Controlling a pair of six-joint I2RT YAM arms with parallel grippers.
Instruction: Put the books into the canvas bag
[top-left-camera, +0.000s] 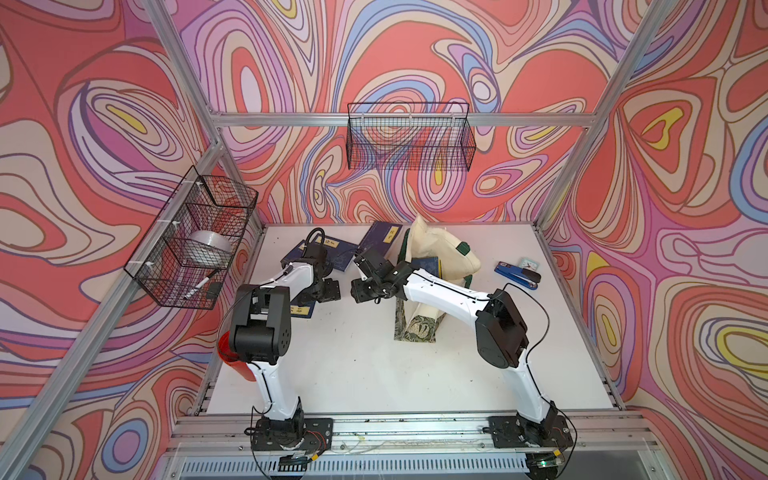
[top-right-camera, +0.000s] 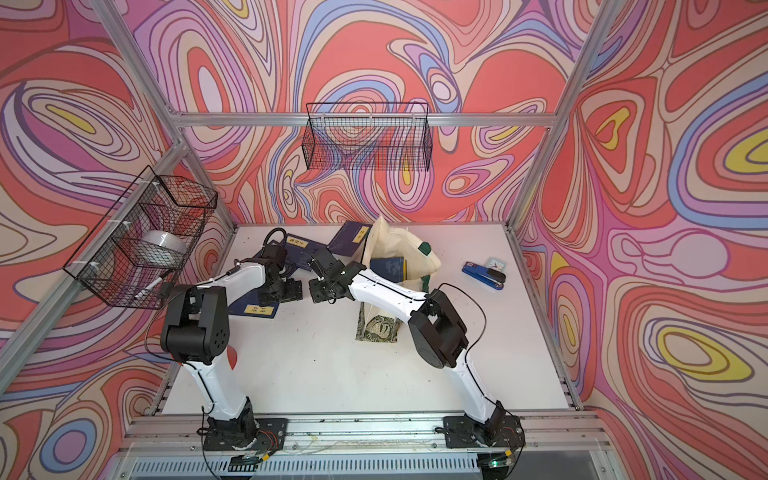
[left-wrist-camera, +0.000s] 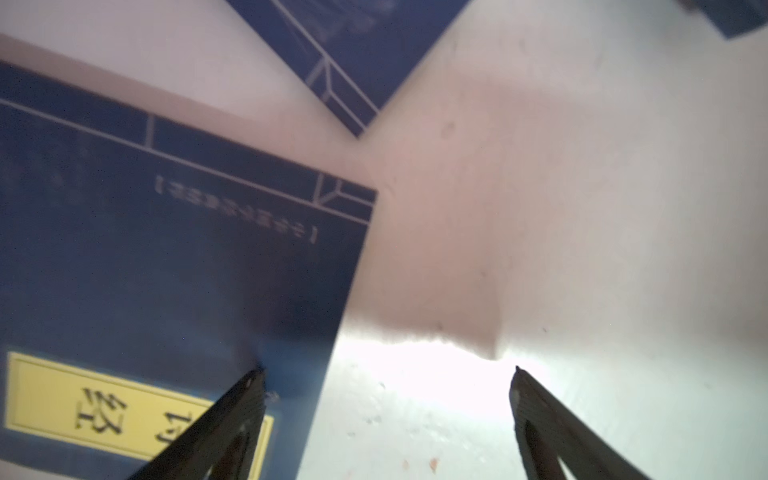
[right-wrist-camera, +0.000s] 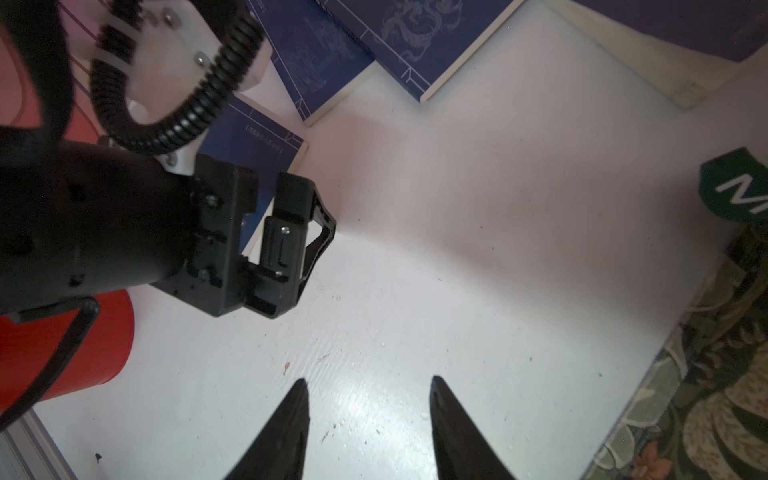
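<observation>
Dark blue books lie flat at the back left, among them one with a yellow label (left-wrist-camera: 168, 264) under my left gripper and another (top-left-camera: 376, 236) further back. My left gripper is open, low at that book's right edge. My right gripper hangs part open over bare table between the books and the bag, nothing between its fingers. The cream canvas bag (top-left-camera: 444, 244), with a floral lower part (top-left-camera: 416, 332), lies right of centre with a blue book (top-right-camera: 388, 268) inside, partly behind the right arm.
A red bin (top-left-camera: 236, 360) stands at the front left. A blue stapler (top-left-camera: 516, 274) and a small clear item (top-left-camera: 529, 262) lie at the right. Wire baskets hang on the left and back frame. The front centre is clear.
</observation>
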